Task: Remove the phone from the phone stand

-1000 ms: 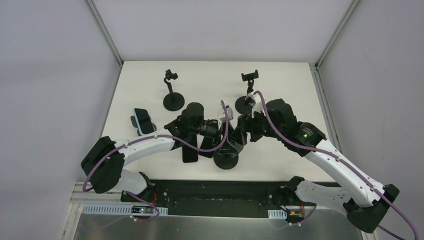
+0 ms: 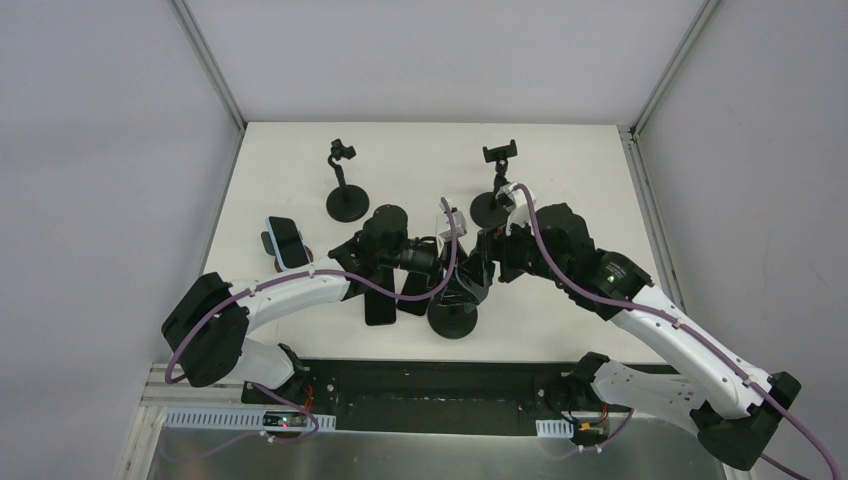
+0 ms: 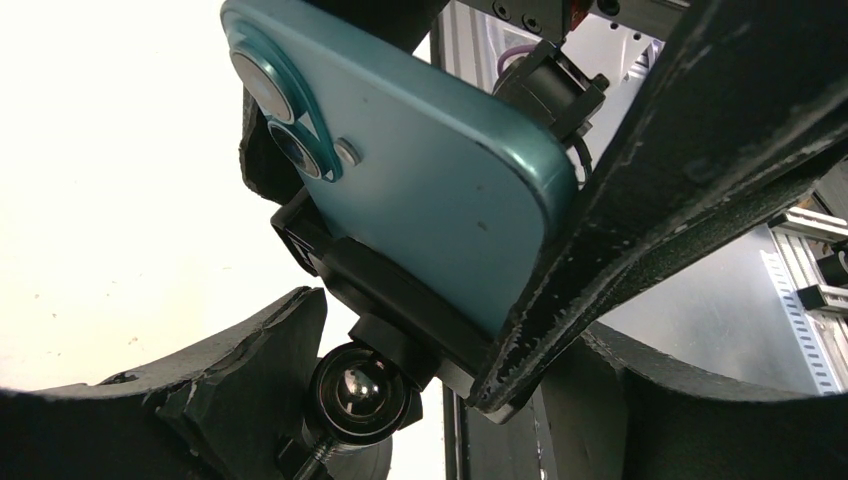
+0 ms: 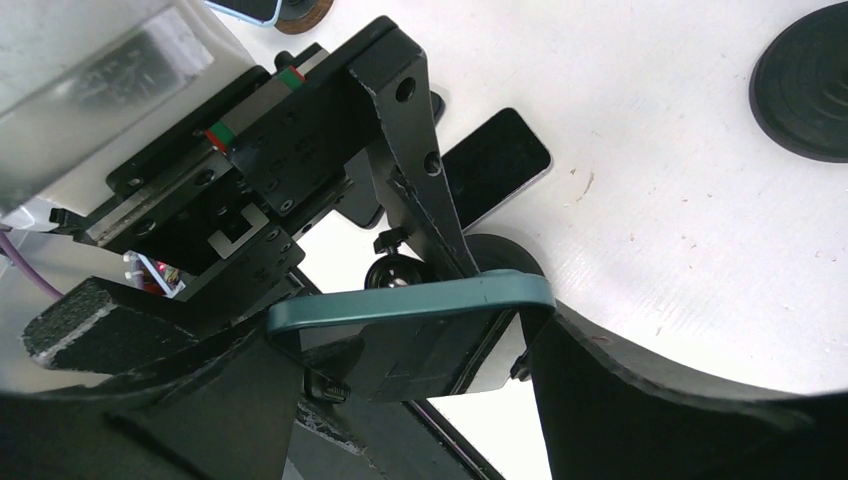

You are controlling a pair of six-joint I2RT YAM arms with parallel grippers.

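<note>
A teal phone (image 3: 430, 170) sits tilted in the black clamp (image 3: 410, 300) of the front phone stand, whose round base (image 2: 452, 320) stands near the table's front edge. My left gripper is part open around the stand's clamp and ball joint (image 3: 360, 393), below the phone; a gap shows beside the joint. Across the phone stands my right gripper, one finger at either side of the phone's teal edge (image 4: 410, 300). Whether both fingers press on it cannot be told. From above, both grippers largely hide phone and stand.
Two dark phones (image 2: 380, 308) lie flat left of the stand base. Two empty stands, left (image 2: 347, 203) and right (image 2: 488, 210), are at the back. Another phone (image 2: 288, 243) rests on a stand at the far left. The right side of the table is clear.
My right arm has shifted very slightly. The left arm and the stand base look almost unchanged.
</note>
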